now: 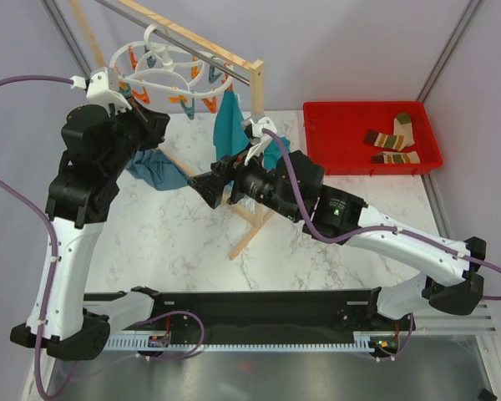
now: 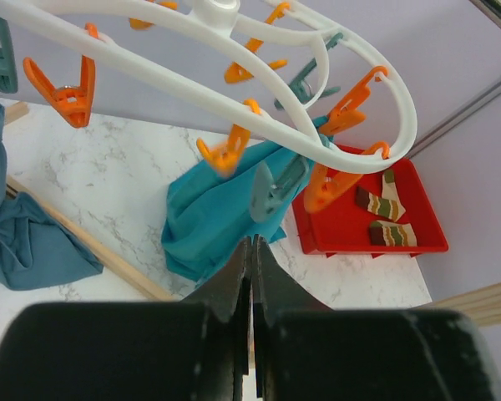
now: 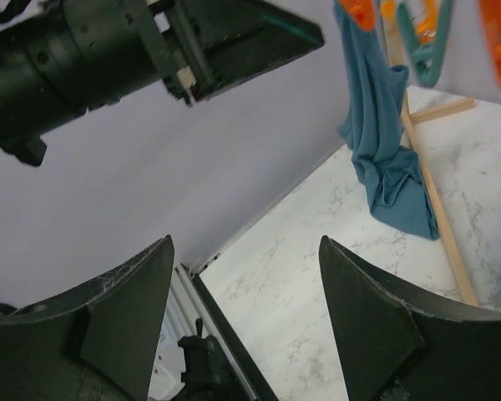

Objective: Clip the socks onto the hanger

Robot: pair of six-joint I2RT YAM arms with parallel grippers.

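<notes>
The white round hanger (image 1: 154,87) hangs from a rail at the upper left, with several orange and teal clips around its ring. In the left wrist view, my left gripper is shut with nothing between its fingers. An orange clip (image 2: 227,152) hangs from the ring, above and apart from the fingertips. My right gripper stands open and empty; from above it is left of the wooden post, below the hanger (image 1: 207,188). Striped socks (image 1: 386,139) lie in the right part of the red bin (image 1: 338,138).
A teal cloth (image 1: 227,129) hangs from the hanger's right side, and a blue-grey cloth (image 1: 157,170) hangs at its left. The wooden post (image 1: 257,96) stands close to my right arm. Bare table (image 1: 184,259) lies in front.
</notes>
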